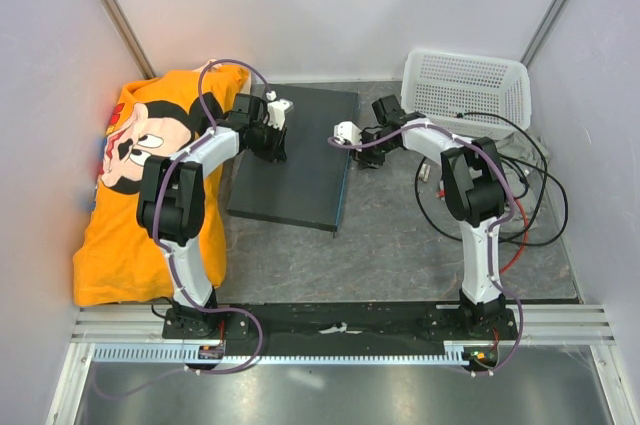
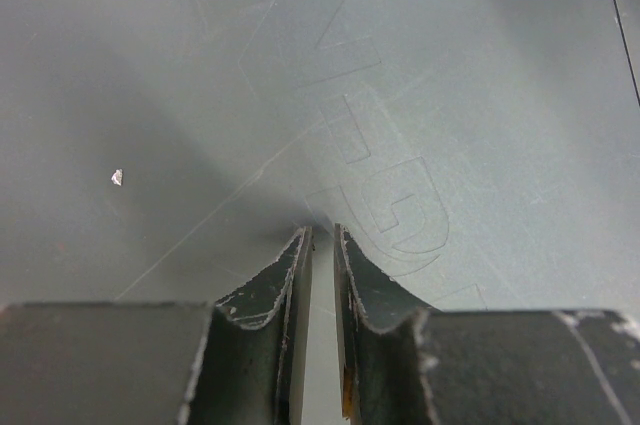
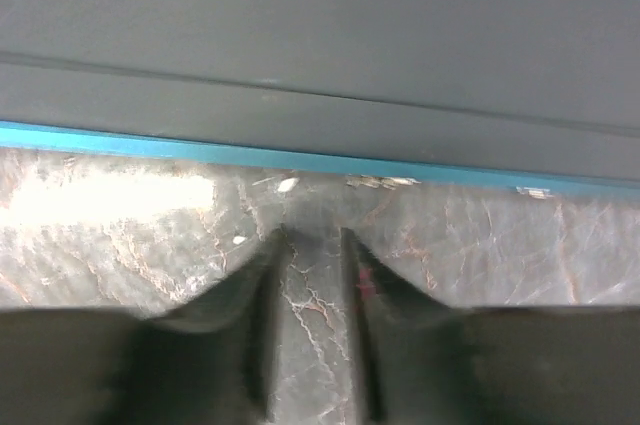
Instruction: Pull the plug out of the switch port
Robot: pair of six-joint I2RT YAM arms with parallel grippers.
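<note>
My left gripper is over the dark grey panel. In the left wrist view its fingertips are part open, with a narrow gap over bare scratched grey surface. My right gripper is at the panel's right edge. In the right wrist view its blurred fingers stand a little apart, nothing visible between them, over marble floor beside the blue-edged side. I cannot make out a plug or a switch port in these views.
An orange cartoon cloth covers the left. A white basket sits back right, with black cables and red cable below it. Bare floor lies in front.
</note>
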